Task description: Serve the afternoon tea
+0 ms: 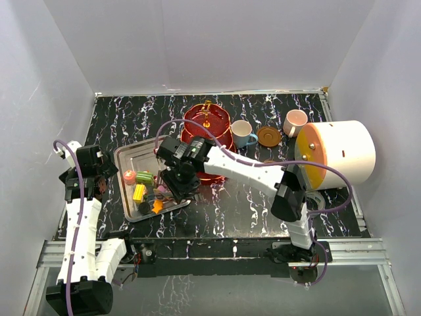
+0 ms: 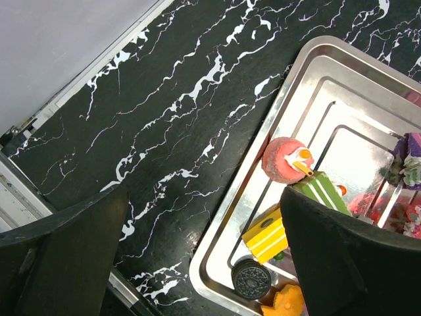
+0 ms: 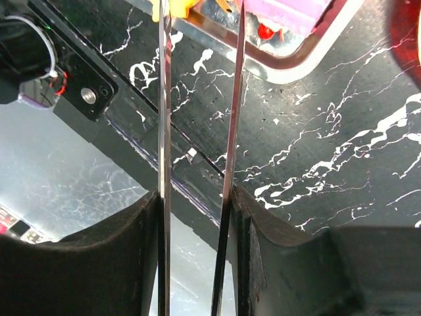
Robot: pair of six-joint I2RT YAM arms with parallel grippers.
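A metal tray (image 1: 125,197) on the left of the table holds several small sweets. Among them are a round pink cake (image 2: 279,160), a green striped piece (image 2: 327,191), a yellow block (image 2: 266,236), a black round cookie (image 2: 251,279) and an orange flower-shaped piece (image 2: 286,303). My left gripper is open and empty, left of the tray. Over the tray's front right part my right gripper points down, its long fingers parted. A pink block (image 3: 295,12) lies just right of those fingers; nothing shows held between them.
Behind and right of the tray stands a red tiered stand (image 1: 202,117), partly covered by the right arm. Farther right are a blue-handled cup (image 1: 242,133), a brown coaster (image 1: 268,136), a pink cup (image 1: 295,122) and a large white cylinder (image 1: 342,153). The front middle is bare.
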